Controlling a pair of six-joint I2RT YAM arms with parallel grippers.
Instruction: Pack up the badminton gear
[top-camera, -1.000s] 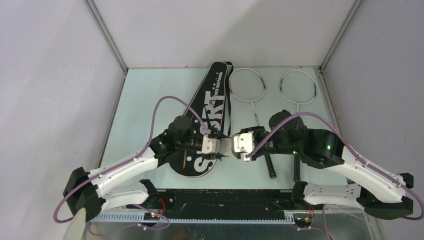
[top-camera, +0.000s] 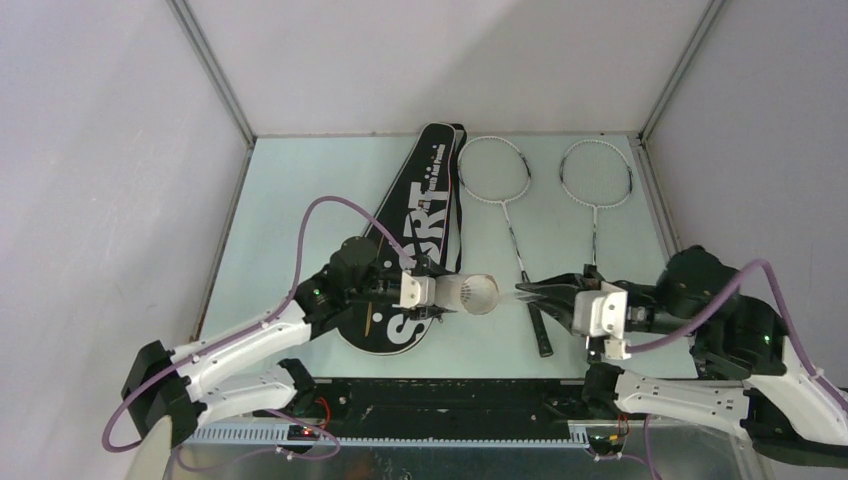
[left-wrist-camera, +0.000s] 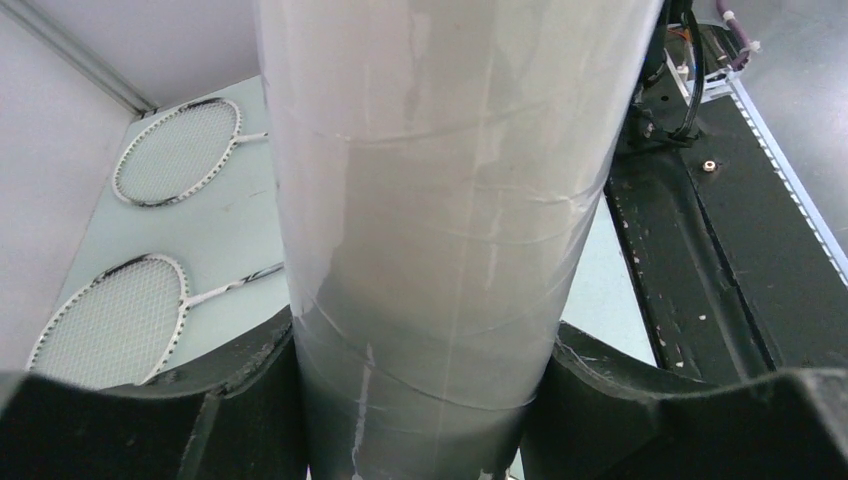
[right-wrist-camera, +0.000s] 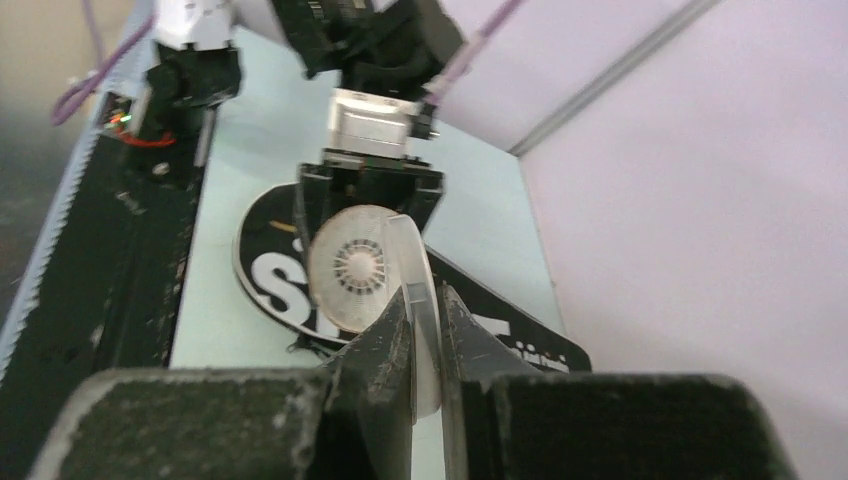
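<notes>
A translucent shuttlecock tube (top-camera: 455, 292) (left-wrist-camera: 430, 220) is held level by my left gripper (top-camera: 420, 292), shut on it above the black bag. Its round end, showing a shuttlecock inside, faces right. My right gripper (top-camera: 530, 290) is shut on a pale round lid (right-wrist-camera: 420, 310), a little apart from that end. The black SPORT bag (top-camera: 400, 230) lies on the board. Two white rackets (top-camera: 505, 210) (top-camera: 594, 215) lie to its right, heads toward the back wall.
The pale board (top-camera: 280, 190) is clear at its left. Walls bound the back and sides, and a dark rail (top-camera: 450, 405) runs along the front.
My right gripper has moved rightward away from the tube, carrying the lid, so the tube's end is uncovered. My left arm has shifted very slightly.
</notes>
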